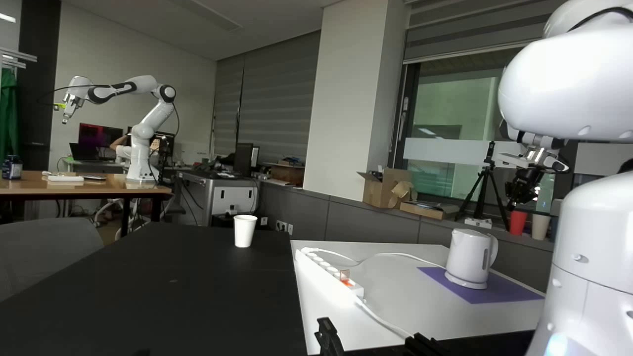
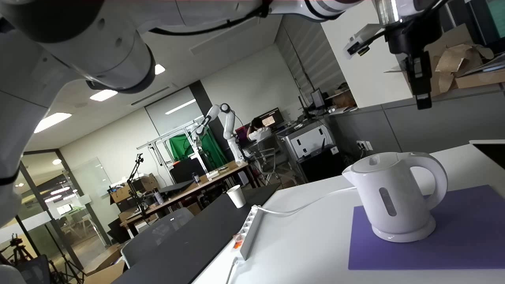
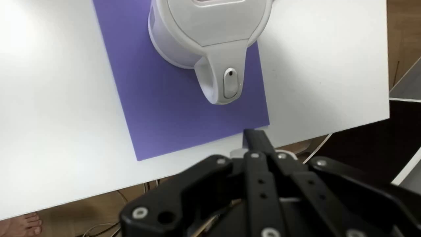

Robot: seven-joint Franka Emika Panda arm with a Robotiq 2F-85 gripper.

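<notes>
A white electric kettle point(image 2: 390, 198) stands upright on a purple mat point(image 2: 454, 227), its handle towards the right in exterior view 2. From above, the wrist view shows the kettle's lid and its handle point(image 3: 227, 79) with a small switch on it. My gripper is shut, and nothing shows between its fingers. It hangs in the air above the table's edge, beyond the handle side of the kettle and apart from it. In exterior view 1 the gripper point(image 1: 513, 201) is higher than the kettle point(image 1: 472, 255).
A white power strip point(image 1: 332, 270) with an orange-lit switch lies along the white table's point(image 1: 397, 296) left edge, its cable running to the kettle. A white paper cup point(image 1: 244, 231) stands on the black table point(image 1: 178, 285). Between strip and mat the white surface is mostly free.
</notes>
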